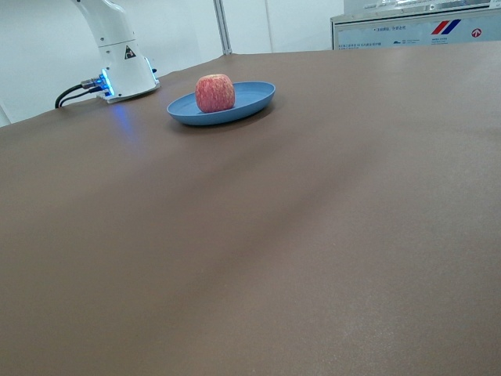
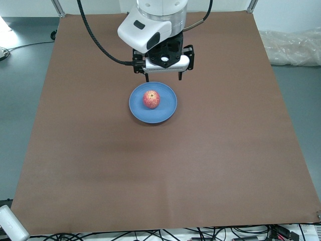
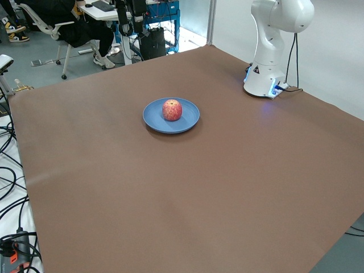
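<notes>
A red apple (image 2: pixel 151 99) rests on a round blue plate (image 2: pixel 162 113). In the left view my gripper (image 2: pixel 163 77) hangs above and behind the plate, its two dark fingers standing wide apart with nothing visible between them. The gripper is out of sight in the top and right views, where the white arm stands at the back.
The brown table (image 2: pixel 165 175) is otherwise clear. Cables (image 3: pixel 11 193) run beside the table. A person sits at a desk beyond it.
</notes>
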